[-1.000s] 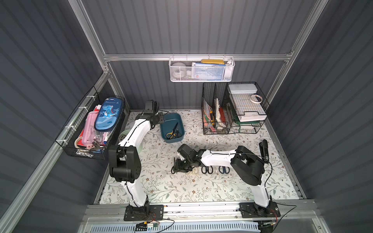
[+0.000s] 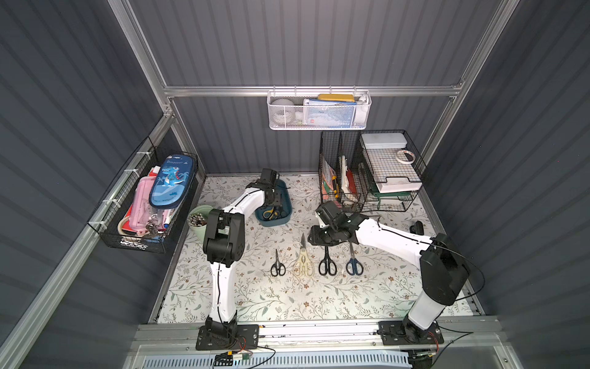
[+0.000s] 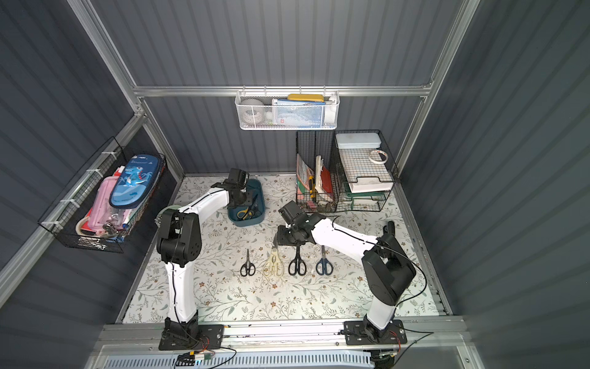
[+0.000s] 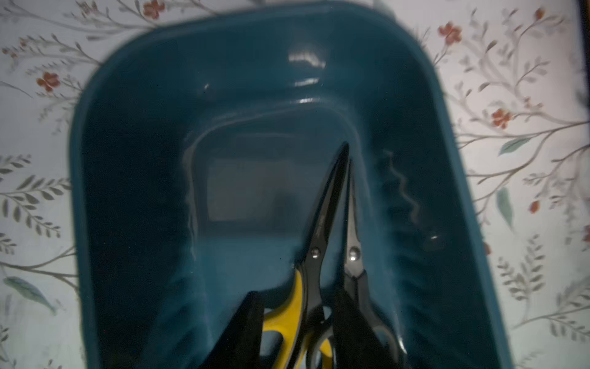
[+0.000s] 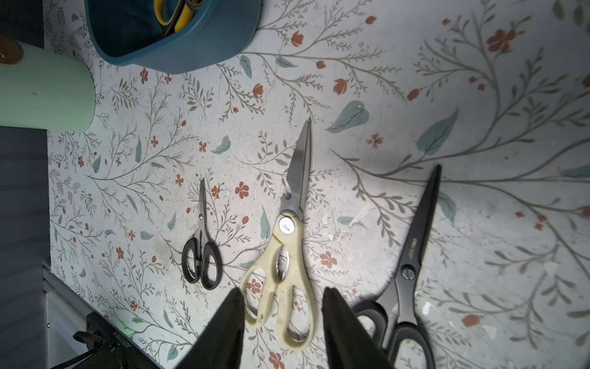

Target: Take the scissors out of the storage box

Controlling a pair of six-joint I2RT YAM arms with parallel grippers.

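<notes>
The dark teal storage box (image 2: 287,209) stands on the table at back left. Inside it lie yellow-and-black scissors (image 4: 287,319) and, close on their right, dark-handled scissors (image 4: 354,246). My left gripper is open above their handles, which its dark fingers partly cover. My right gripper is part open over the table with nothing between its fingers. On the table lie small black scissors (image 5: 202,246), cream-handled scissors (image 5: 296,270), black scissors (image 5: 407,276) and blue-handled scissors (image 2: 354,265).
A pale green cup (image 2: 199,228) stands left of the box, near the left arm. Black wire racks (image 2: 372,172) fill the back right. A black wire basket (image 2: 144,240) sits at the left. The front strip of the table is clear.
My left gripper has moved right, from the box's left side to over it. The right gripper has moved back and right, uncovering the small black and cream scissors.
</notes>
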